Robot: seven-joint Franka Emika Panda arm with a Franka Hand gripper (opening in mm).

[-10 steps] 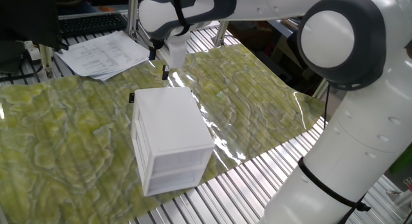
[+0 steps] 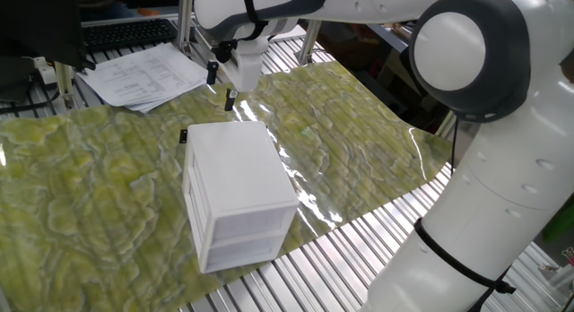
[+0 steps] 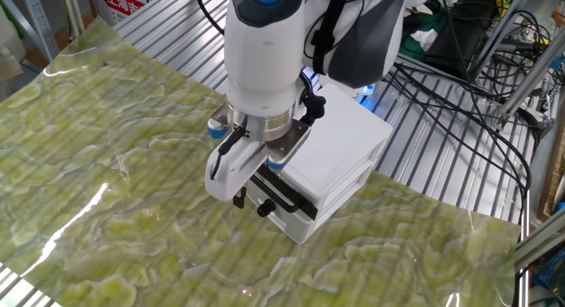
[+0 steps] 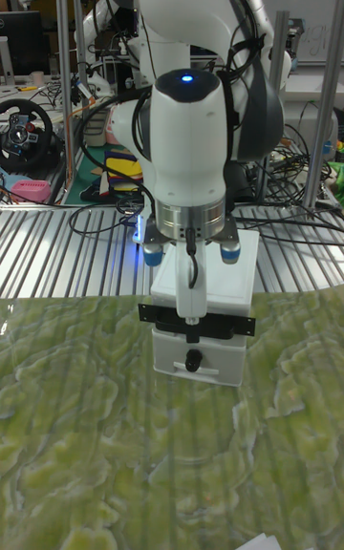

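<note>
A white box-like drawer unit point(image 2: 240, 169) stands on the green marbled sheet. In exterior view 1, my gripper point(image 2: 221, 86) hangs past the box's far end, its two dark fingertips visibly apart with nothing seen between them. From exterior view 3, the white hand is seen narrow side on, in front of the drawer unit point(image 4: 225, 266). A black bar point(image 4: 239, 326) crosses the front of the unit there, with a dark round piece point(image 4: 193, 358) below it. Whether a finger touches the unit cannot be told; the hand hides part of its front in exterior view 2.
Papers point(image 2: 148, 77) and a black keyboard point(image 2: 130, 31) lie at the back left. Wide stretches of the green sheet point(image 2: 81, 195) are bare around the unit. Loose cables point(image 3: 468, 122) run over the slatted metal table behind it.
The hand has turned slightly, and a dark part on it now shows. Its fingertips have barely shifted. The drawer unit has stayed in place.
</note>
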